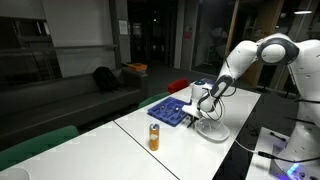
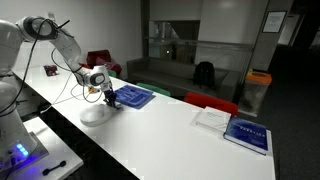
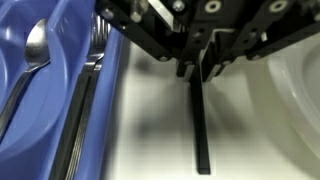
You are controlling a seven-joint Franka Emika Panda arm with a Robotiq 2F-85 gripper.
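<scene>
A black bar, like a cutlery handle (image 3: 200, 135), runs away from my gripper, whose fingers are closed on its near end. What the bar ends in cannot be seen. In the wrist view it lies over the white table between a blue cutlery tray (image 3: 112, 105) on the left and a round white plate (image 3: 285, 85) on the right. The tray holds a spoon (image 3: 36, 48) and a fork (image 3: 98, 38) with a dark handle. In exterior view 1 the arm reaches down close to the plate (image 1: 218, 130), beside the tray (image 1: 168, 111).
An orange cylinder (image 1: 154, 138) stands on the table left of the plate. In exterior view 2, a white book (image 2: 212, 118) and a blue box (image 2: 248, 134) sit at the right. Much of the long white table (image 2: 150, 145) is bare.
</scene>
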